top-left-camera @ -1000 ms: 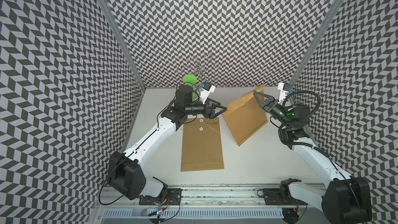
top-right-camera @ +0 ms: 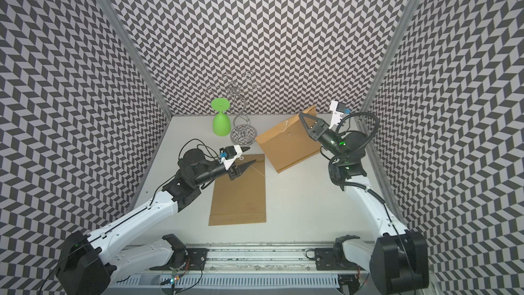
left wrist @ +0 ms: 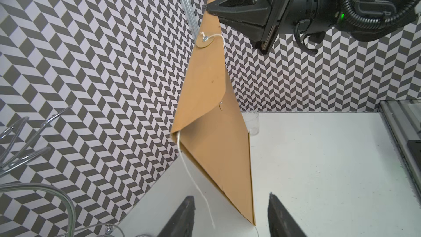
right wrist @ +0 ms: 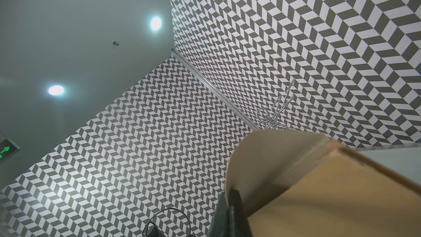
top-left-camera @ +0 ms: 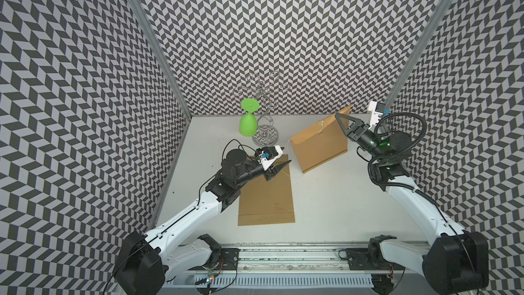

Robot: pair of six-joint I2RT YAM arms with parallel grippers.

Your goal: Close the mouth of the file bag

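The brown file bag (top-left-camera: 319,147) is tilted up at the table's back right, its top flap (left wrist: 199,79) folded over. A button with white string (left wrist: 204,38) sits on that flap, and string dangles from the flap's left end. My right gripper is shut on the flap's upper corner, which also fills the lower right of the right wrist view. My left gripper stands open left of the bag, above the flat file bag, with nothing seen between its fingers.
A second file bag (top-left-camera: 266,202) lies flat in the middle. A green object (top-left-camera: 248,125) and a chrome wire stand (top-right-camera: 243,135) are at the back left. Bare table lies front right.
My left gripper has drawn back toward the table's front from beside the bag's end. The held bag has shifted backward, with the right gripper slightly higher in the top left view.
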